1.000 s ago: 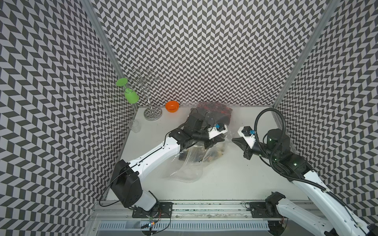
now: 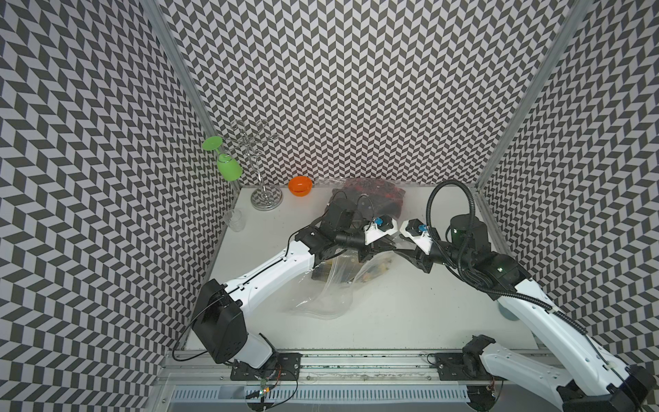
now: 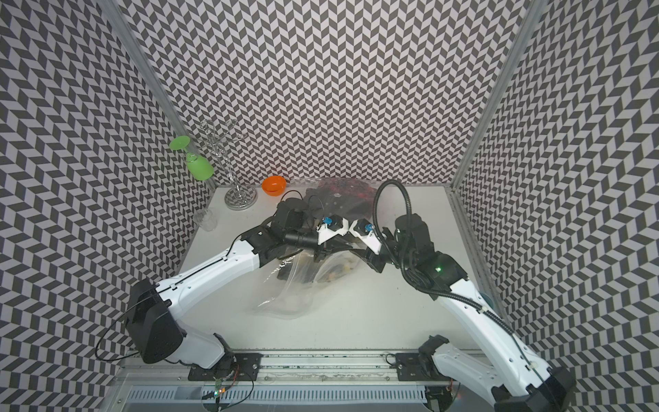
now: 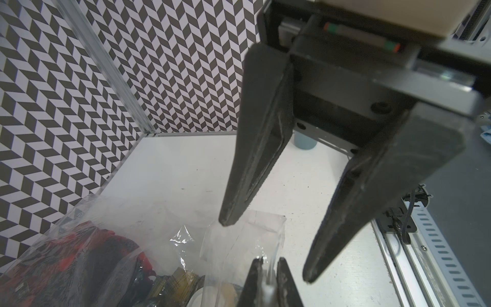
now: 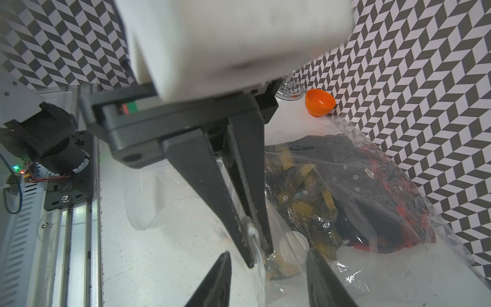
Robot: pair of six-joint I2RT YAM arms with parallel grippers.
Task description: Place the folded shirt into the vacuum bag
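A clear vacuum bag lies crumpled mid-table, dark folded fabric with red patches and a gold patterned piece seen through plastic; whether the shirt is inside is unclear. My left gripper is shut on the bag's edge, which stands raised between its fingertips. My right gripper faces it from the right, part open, its fingertips either side of that edge just beside the left fingers; I see no hold by it.
An orange bowl, a metal stand with a green cup, and a clear glass occupy the back left. The front and right of the table are largely bare.
My right gripper has moved left and up, closing in on the left gripper and the held edge. The left arm and bag are nearly unchanged.
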